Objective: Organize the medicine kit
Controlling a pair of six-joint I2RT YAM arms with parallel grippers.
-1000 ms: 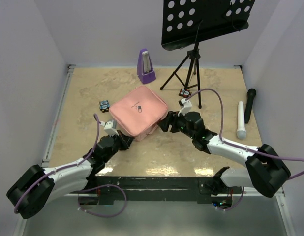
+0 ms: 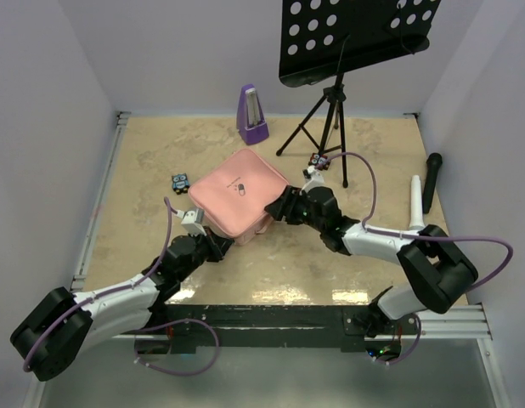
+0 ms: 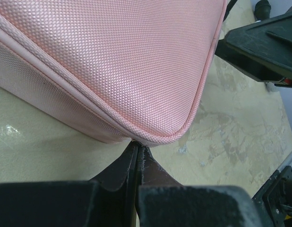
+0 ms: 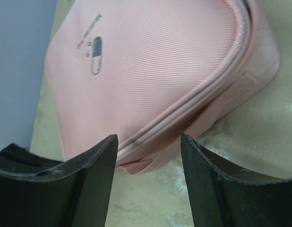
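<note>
The pink fabric medicine kit (image 2: 245, 189) lies slantwise mid-table, its lid down, with a pill drawing on top. At its front corner my left gripper is shut, its tips just under the lid's piped rim; whether they pinch anything there is hidden. My right gripper stands open at the kit's right side. Between and beyond its fingers shows a loose pink strip (image 4: 202, 122) bulging out from the kit's side, with a dark gap behind it. Nothing is clamped in that gripper.
A purple metronome (image 2: 251, 116) stands behind the kit, and a black music stand (image 2: 335, 98) at back right. Small dark blue items (image 2: 180, 183) lie left of the kit. A white tube (image 2: 416, 204) and a black microphone (image 2: 431, 183) lie far right. Front table is clear.
My right gripper moved slightly left against the kit's side. The kit and my left gripper have hardly moved.
</note>
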